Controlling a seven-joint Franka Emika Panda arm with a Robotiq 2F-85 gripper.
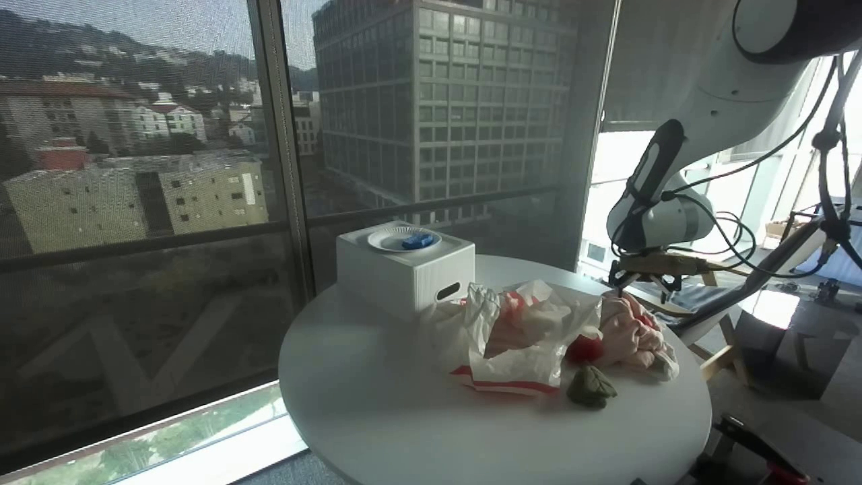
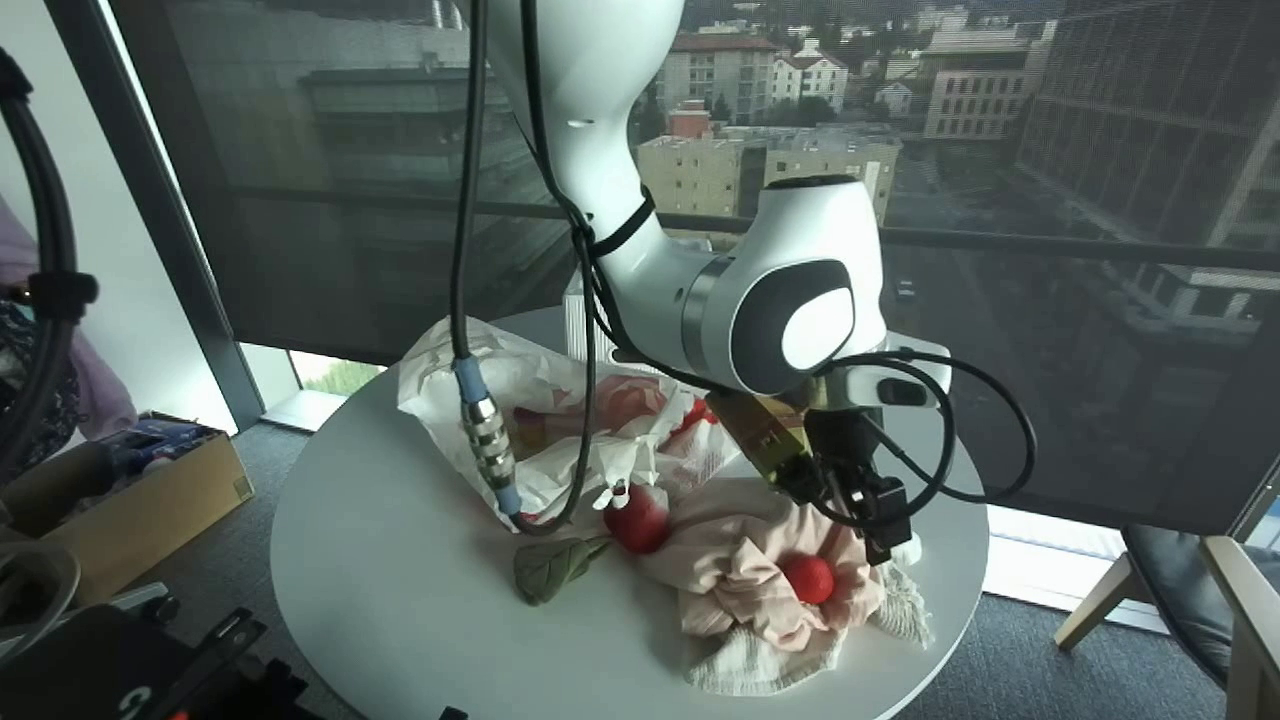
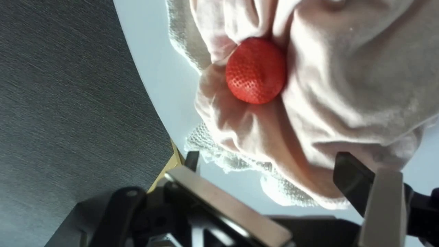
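My gripper is open in the wrist view, its two fingers wide apart with nothing between them. In that view a red ball-like object with a dimpled surface rests in the folds of a pale pink cloth, beyond the fingertips. Exterior view 2 has the gripper over the cloth's far right part, to the right of the red object. From exterior view 1 the gripper is just above the cloth; whether it touches the cloth, I cannot tell.
A crumpled white plastic bag, a second red object and a dark green item lie beside the cloth. On a white box sits a plate with a blue item. The table's front left is clear.
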